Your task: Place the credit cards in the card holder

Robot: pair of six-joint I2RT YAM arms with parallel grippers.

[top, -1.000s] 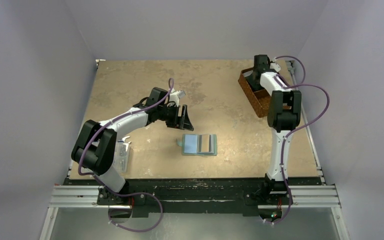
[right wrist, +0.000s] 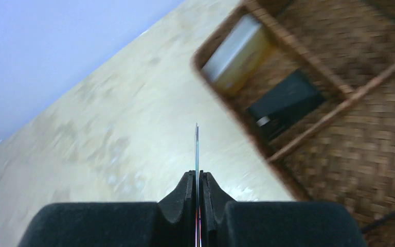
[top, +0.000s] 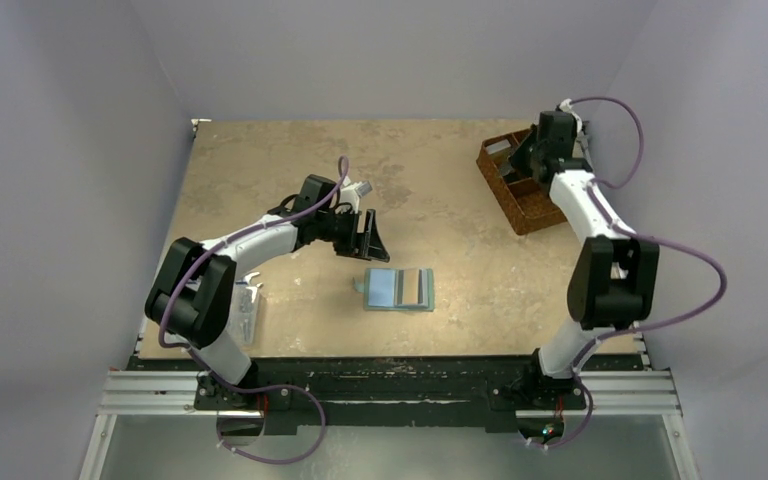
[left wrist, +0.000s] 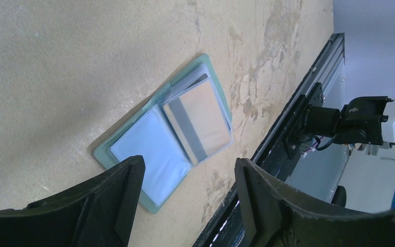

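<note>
The card holder [top: 400,307] lies open and flat on the table at front centre, teal with clear sleeves. In the left wrist view its pale blue page [left wrist: 149,149] and a flap with a grey stripe [left wrist: 200,123] show. Above it and towards the back, my left gripper is open, with nothing between its fingers. Over the wicker box, my right gripper is shut on a thin card [right wrist: 197,149], seen edge-on and standing out past the fingertips. A dark card-like piece [right wrist: 288,103] rests in one of the box's compartments.
The wicker box [top: 513,208] with its dividers stands at the back right; a white and yellowish block [right wrist: 239,54] sits in its corner compartment. A clear container [top: 245,315] is at the front left, beside the left arm. The table between box and card holder is bare.
My right arm has moved to the right; its elbow has swung out to the right. The left arm and card holder look unmoved.
</note>
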